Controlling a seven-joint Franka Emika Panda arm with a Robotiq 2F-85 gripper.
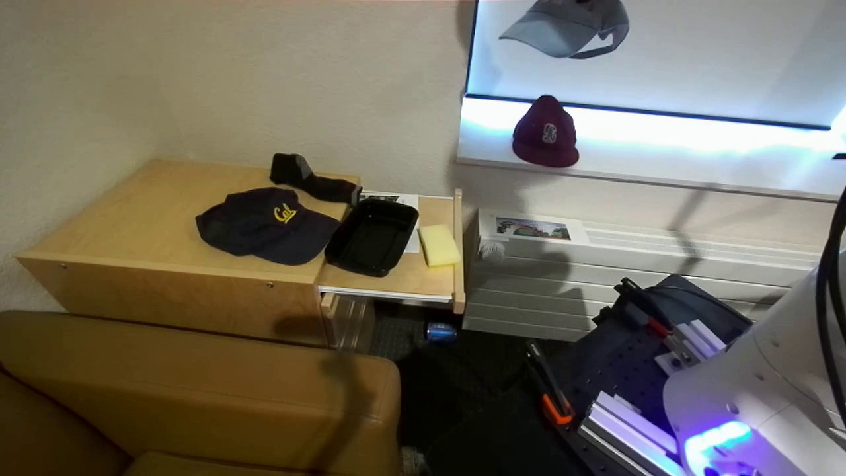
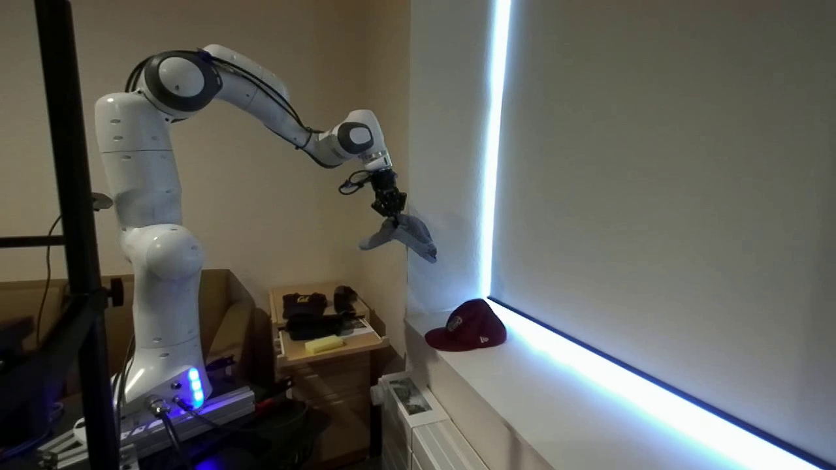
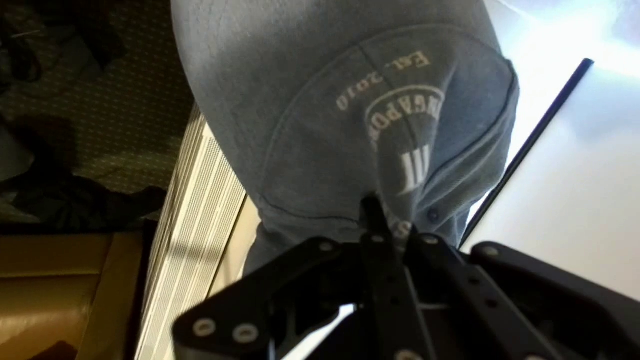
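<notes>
A grey-blue cap hangs in the air from my gripper, which is shut on a pinched fold of its crown. In the wrist view the cap fills the middle, its pale lettering creased beside the fingers. The first exterior view shows the cap at the top edge, in front of the window blind; the gripper is out of that frame. A maroon cap rests on the white windowsill, apart from and below the held one. On the wooden cabinet lies a dark blue Cal cap.
A black tray and a yellow sponge lie in the open drawer, with a dark sock behind the Cal cap. Below the sill runs a white radiator. The sill right of the maroon cap is bare.
</notes>
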